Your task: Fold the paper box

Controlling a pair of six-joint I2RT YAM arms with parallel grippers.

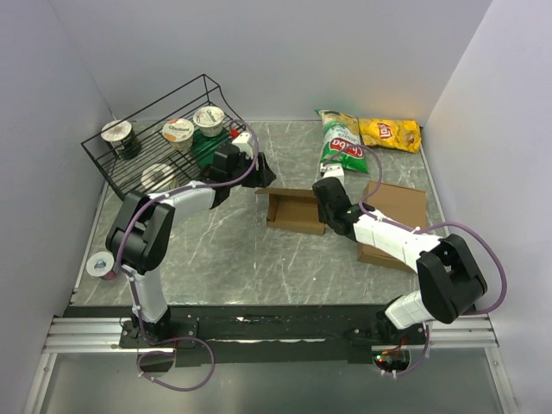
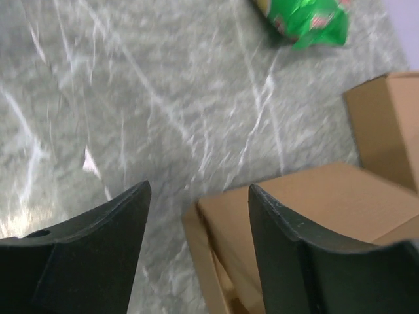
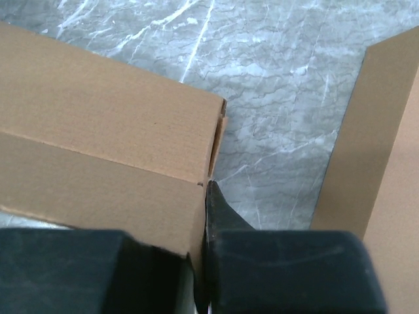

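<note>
The open brown paper box (image 1: 293,216) sits mid-table, its lid flap (image 2: 308,196) raised along the back. My left gripper (image 1: 261,170) hovers just above and left of the flap's left end; in the left wrist view its fingers (image 2: 105,242) stand apart, part open, above that corner. My right gripper (image 1: 326,191) is at the box's right end; in the right wrist view the cardboard edge runs down between its dark fingers, and whether they grip it is unclear.
Another cardboard box (image 1: 397,207) lies at the right. Green (image 1: 342,138) and yellow (image 1: 388,132) snack bags lie at the back. A wire rack (image 1: 112,164) with tubs stands at the back left. The front middle of the table is clear.
</note>
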